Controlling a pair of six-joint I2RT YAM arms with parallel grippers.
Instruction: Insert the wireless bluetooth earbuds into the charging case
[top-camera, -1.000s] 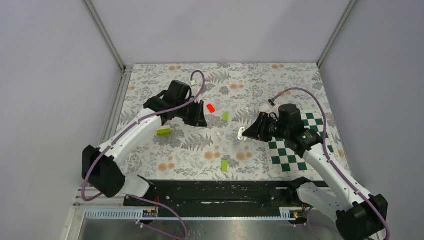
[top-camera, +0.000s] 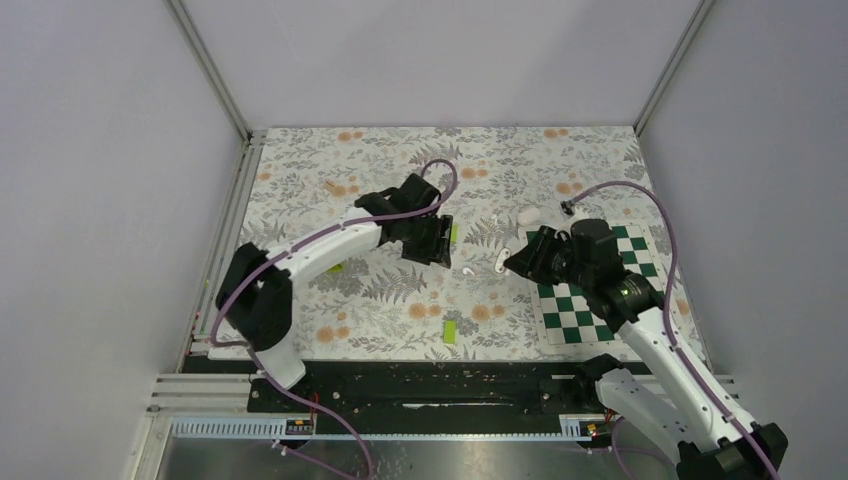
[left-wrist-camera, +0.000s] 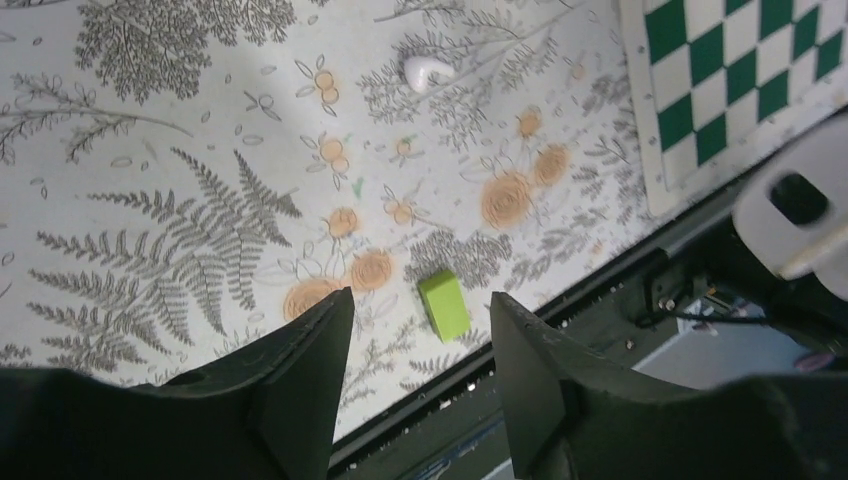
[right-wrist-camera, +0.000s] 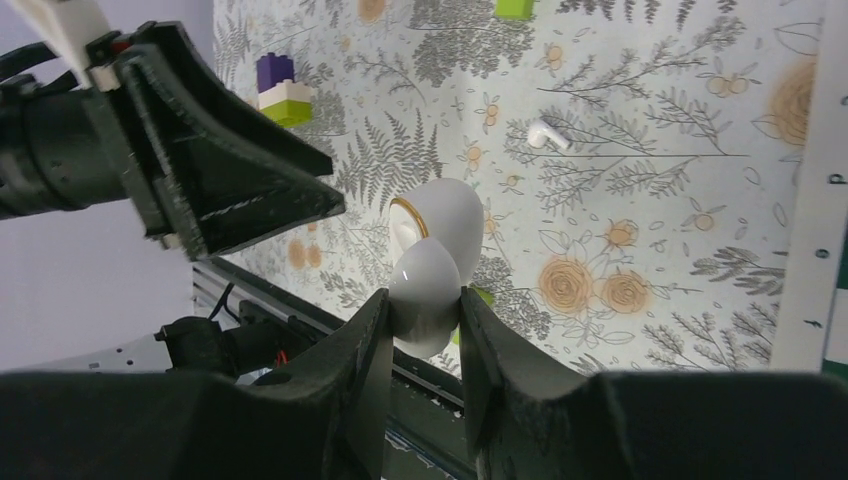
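The white charging case (right-wrist-camera: 441, 215) is in my right gripper, whose fingers are shut on it, its lid standing open; in the top view it (top-camera: 502, 258) shows at that gripper's tip. A white earbud lies on the floral mat, also seen in the right wrist view (right-wrist-camera: 543, 135) and, small, in the top view (top-camera: 467, 271). My left gripper is open with nothing between its fingers, above the mat a little left of that earbud in the top view.
A green-and-white checkered board (top-camera: 570, 300) lies at the right. Green blocks (top-camera: 449, 332) lie on the mat, and a purple, white and green block stack (right-wrist-camera: 284, 95) shows in the right wrist view. The mat's near edge meets a dark rail.
My left arm has moved right, toward the middle, now covering the red block. My right gripper, with the case in it, has shifted slightly right.
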